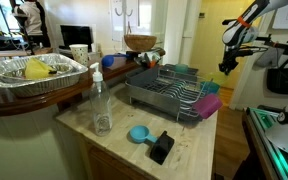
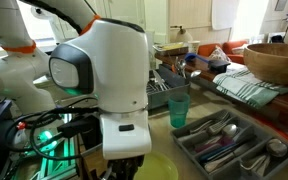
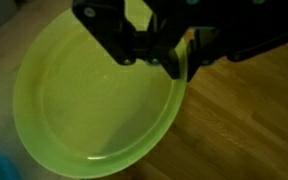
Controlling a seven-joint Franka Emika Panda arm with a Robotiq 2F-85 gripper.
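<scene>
A yellow-green plate (image 3: 104,100) fills much of the wrist view, its right rim running up to the fingertips. My gripper is shut on that rim, though the dark fingers hide the exact contact. In the second exterior view the plate (image 2: 149,166) shows low in the frame, below the white wrist of the arm. The first exterior view has my gripper (image 1: 226,68) small at the far right, beyond the dish rack; the plate is hard to make out there.
A dish rack (image 1: 169,92) with a magenta item (image 1: 207,105) stands on the counter. A teal cup (image 2: 179,110) is beside a grey cutlery tray (image 2: 229,142). A clear bottle (image 1: 101,105), blue scoop (image 1: 140,134) and black object (image 1: 161,148) occupy the near counter.
</scene>
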